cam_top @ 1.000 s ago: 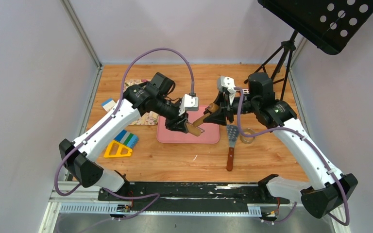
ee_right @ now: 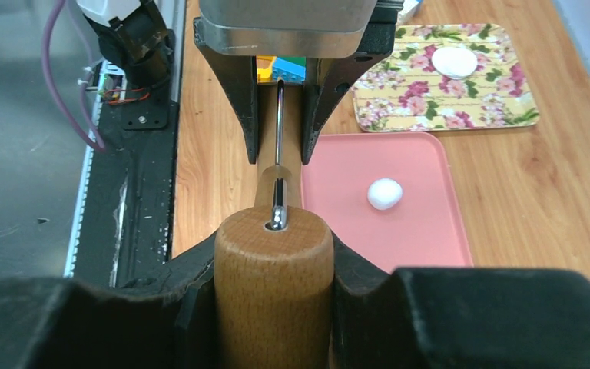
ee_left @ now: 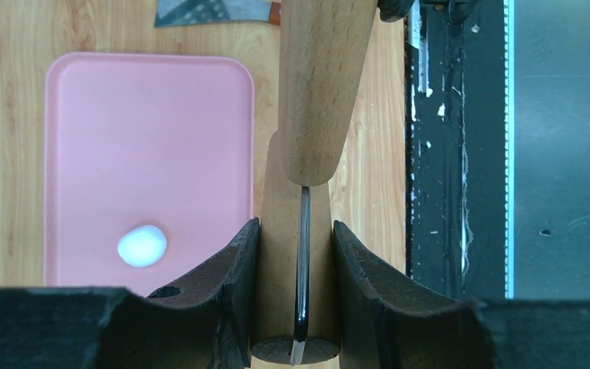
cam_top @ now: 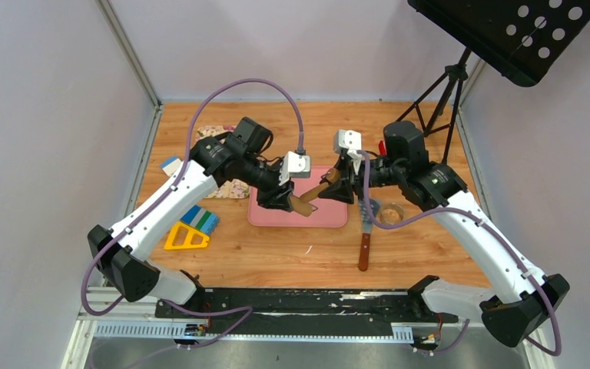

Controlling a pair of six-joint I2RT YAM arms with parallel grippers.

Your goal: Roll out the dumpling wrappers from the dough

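Note:
My left gripper is shut on a wooden rolling pin [cam_top: 302,206] with a metal rod along it. The right gripper has its fingers either side of the round end of a wooden piece [ee_right: 273,307] of the pin, in line with the left one above the pink board [cam_top: 265,219]. A white dough ball [ee_left: 142,244] [ee_right: 384,193] lies on the board. A flattened white round [ee_right: 455,61] lies on the floral board [ee_right: 445,100].
A spatula with a wooden handle [cam_top: 364,250] and a tape ring [cam_top: 392,215] lie right of the board. Coloured blocks and a yellow tool [cam_top: 186,240] lie at left. A black stand [cam_top: 455,73] is at back right.
Over the last second the right arm has shifted left, toward the left gripper, and the left gripper has shifted slightly left. The pin is still between them.

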